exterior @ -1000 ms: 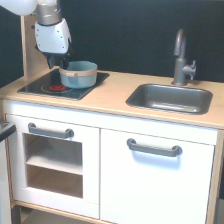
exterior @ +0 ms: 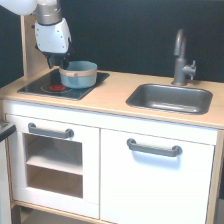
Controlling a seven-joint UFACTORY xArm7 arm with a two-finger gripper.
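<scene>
A blue-grey pot (exterior: 78,76) stands upright at the right side of the black stovetop (exterior: 40,85), on the wooden counter. My arm reaches down from the upper left. The gripper (exterior: 57,64) is at the left rim of the pot, its dark fingers small and hard to make out against the dark wall. Whether they touch or grip the rim cannot be told. The inside of the pot is mostly hidden from this angle.
Right of the pot, a metal sink (exterior: 170,97) is set into the counter, with a grey faucet (exterior: 181,60) behind it. Bare counter (exterior: 118,90) lies between pot and sink. Below are white cabinet doors (exterior: 152,180) with dark handles.
</scene>
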